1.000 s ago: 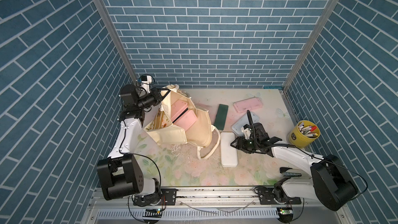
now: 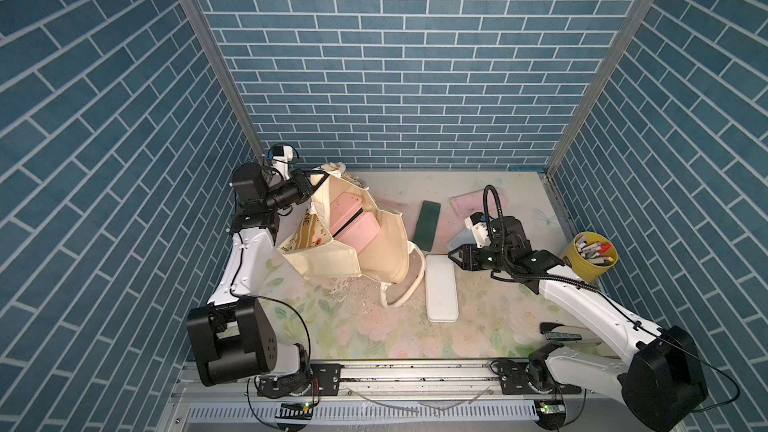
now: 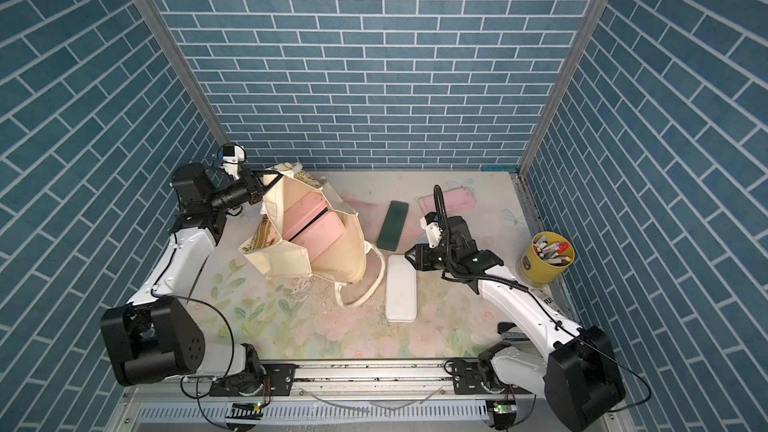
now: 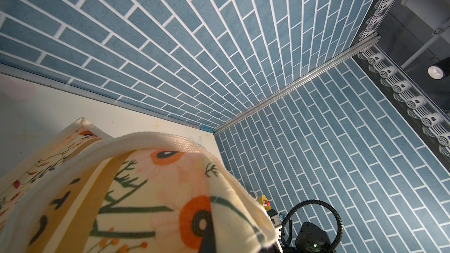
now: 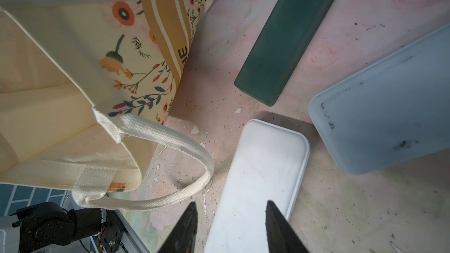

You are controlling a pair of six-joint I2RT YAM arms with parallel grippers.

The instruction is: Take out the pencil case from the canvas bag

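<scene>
A cream canvas bag [image 2: 382, 248] lies open toward the front, with two pink cases [image 2: 356, 232] inside, a dark band between them. My left gripper [image 2: 316, 180] is at the bag's upper left edge, shut; bag fabric [image 4: 154, 192] fills the lower left wrist view. My right gripper is part open above a white case [image 5: 257, 173] beside the bag, nothing between its fingers. A white strap [image 5: 164, 135] loops out from the bag.
A dark green case [image 5: 288, 37], a grey-blue case [image 5: 384, 103] and a pink case [image 3: 448, 198] lie right of the bag. A yellow pen cup [image 2: 584, 264] stands at the right wall. The front table is mostly clear.
My right arm has risen and moved slightly toward the back, away from the table surface. The left arm and the bag look unchanged.
</scene>
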